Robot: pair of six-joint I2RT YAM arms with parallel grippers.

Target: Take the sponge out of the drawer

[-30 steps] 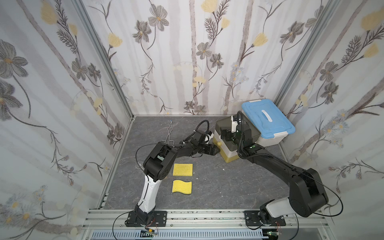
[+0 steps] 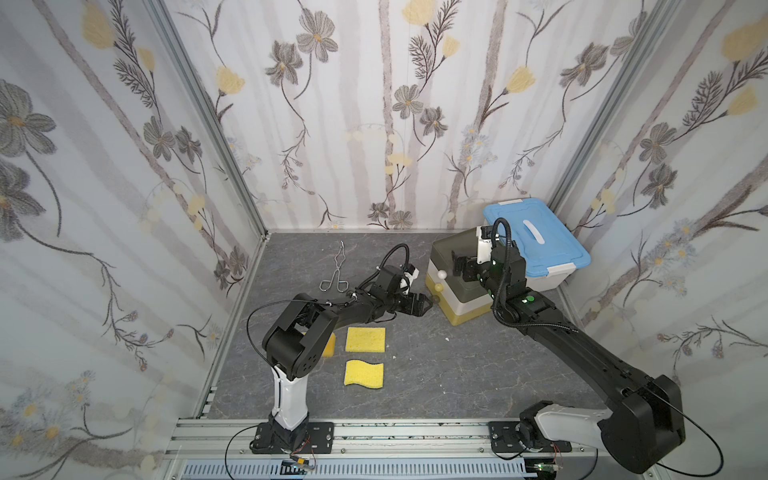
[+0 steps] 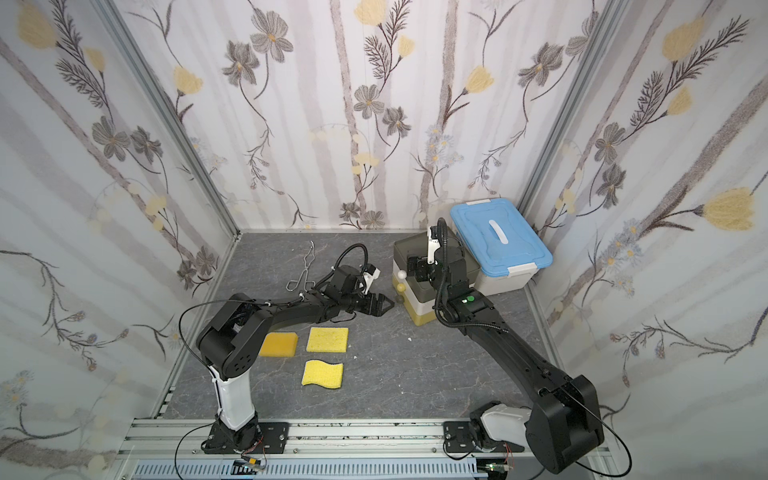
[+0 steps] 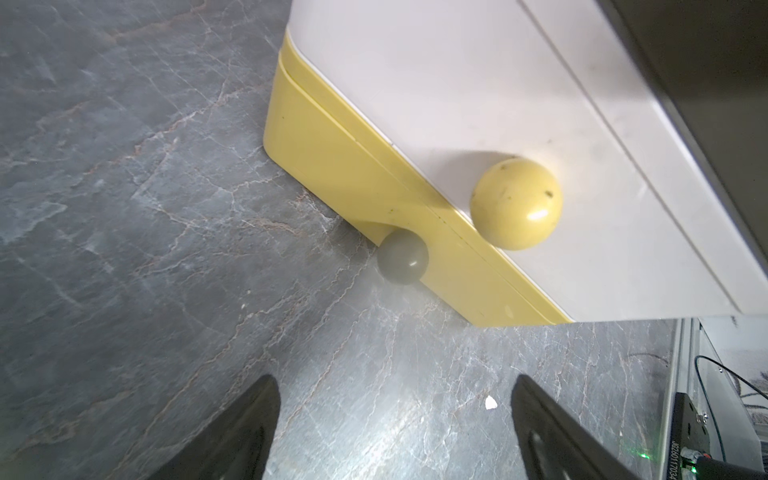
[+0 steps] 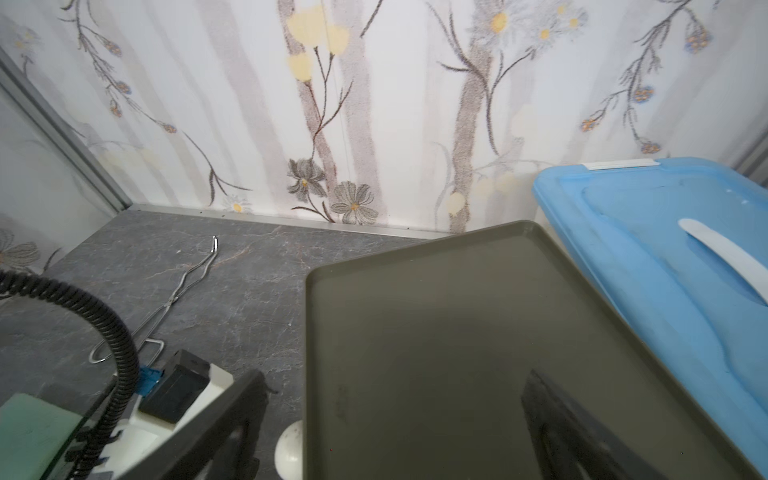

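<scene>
The small drawer unit [image 2: 460,300] has a dark top, a white drawer with a yellow knob [image 4: 517,203] and a yellow bottom drawer [image 4: 344,152] with a grey knob [image 4: 402,256]. Both drawer fronts look closed in the left wrist view. A short way off the knobs, my left gripper is open and empty. My right gripper, also open and empty, hovers over the unit's dark top [image 5: 448,336]. Two yellow sponges [image 2: 365,339] [image 2: 364,374] and an orange one [image 3: 278,345] lie on the table. The drawers' insides are hidden.
A blue-lidded box [image 2: 536,236] stands just to the right of the drawer unit. Metal tongs [image 3: 304,268] rest at the back left. Free table surface [image 2: 448,376] extends in front of the unit.
My left gripper has drawn slightly left, away from the drawer unit's front. More of the orange sponge is uncovered.
</scene>
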